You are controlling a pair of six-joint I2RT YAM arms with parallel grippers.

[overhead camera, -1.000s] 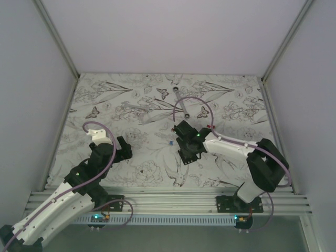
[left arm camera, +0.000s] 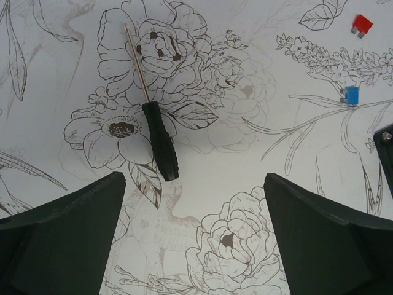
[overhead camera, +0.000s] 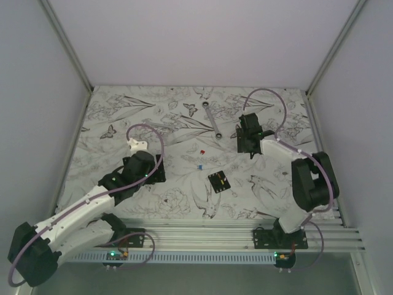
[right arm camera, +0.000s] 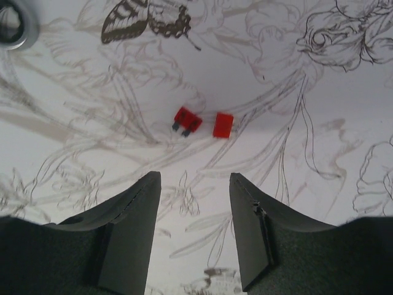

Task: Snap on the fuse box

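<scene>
The fuse box, a small black case [overhead camera: 218, 181], lies flat at the middle front of the mat; its edge [left arm camera: 386, 160] shows at the right of the left wrist view. A blue fuse [left arm camera: 351, 95] and a red fuse [left arm camera: 361, 24] lie near it. Two red fuses [right arm camera: 187, 119] [right arm camera: 223, 125] lie ahead of my right gripper, which is part open, nothing between its fingers, at the right back. My left gripper stands open over the mat at left, a screwdriver [left arm camera: 161, 141] below it.
A wrench [overhead camera: 212, 120] lies at the back middle. Bare patterned mat [overhead camera: 184, 196] surrounds the fuse box. Side walls and a front rail edge the area.
My right gripper has moved from over the fuse box toward the back right. My left gripper has moved slightly right and toward the back.
</scene>
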